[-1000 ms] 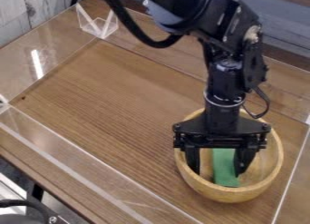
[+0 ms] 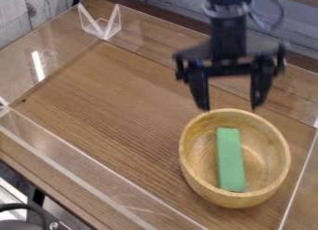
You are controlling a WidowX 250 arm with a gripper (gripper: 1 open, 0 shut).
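My gripper (image 2: 211,92) hangs raised at the upper right, above and behind a round tan bowl (image 2: 196,150). It is blurred, with its dark fingers apart and nothing visible between them. A long green block (image 2: 230,159) lies inside the bowl, clear of the gripper.
A clear plastic container (image 2: 102,21) stands at the back left. The wooden table (image 2: 99,113) is bare across the left and middle. Dark cables lie at the bottom left corner.
My gripper has risen up and back out of the bowl, uncovering the green block, which stays in the bowl.
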